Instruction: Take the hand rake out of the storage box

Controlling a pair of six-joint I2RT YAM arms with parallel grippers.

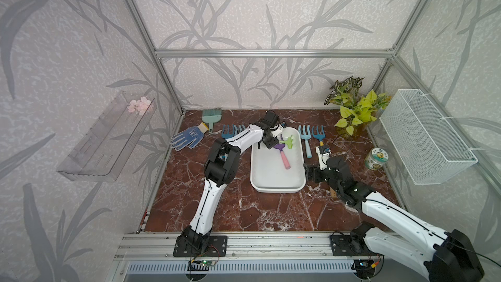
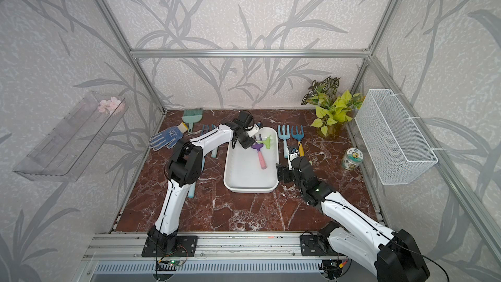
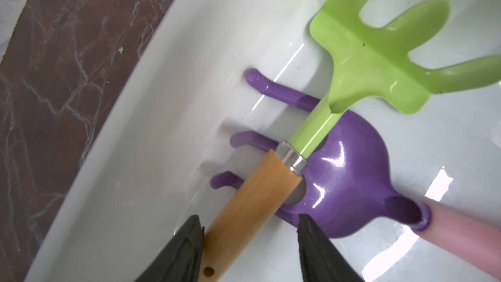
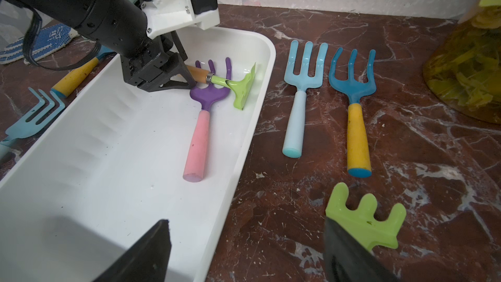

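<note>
In the white storage box, a light-green three-tined hand rake with a wooden handle lies across a purple fork with a pink handle. My left gripper is over that wooden handle, its fingers apart on either side, one close against it; whether they grip it is not clear. My right gripper stands open near the box's right side, nothing between its fingers.
Several blue forks and rakes lie either side of the box, with a green tool head near my right gripper. A plant, glove and tub stand or lie around. The front table strip is clear.
</note>
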